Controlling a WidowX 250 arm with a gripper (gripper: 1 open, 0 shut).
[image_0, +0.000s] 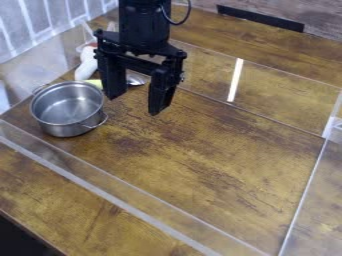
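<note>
My black gripper (138, 76) hangs over the wooden table, right of and above a steel pot (67, 108). Its two dark fingers stand apart, pointing down, with nothing visible between them. Behind the arm at the left, partly hidden, are a white object (84, 62) and a small yellow-green item (94, 83).
The wooden tabletop (221, 165) is bare across the middle, front and right. Clear panels or edges run along the front and right side, and a pale brick-patterned wall (34, 30) stands at the back left.
</note>
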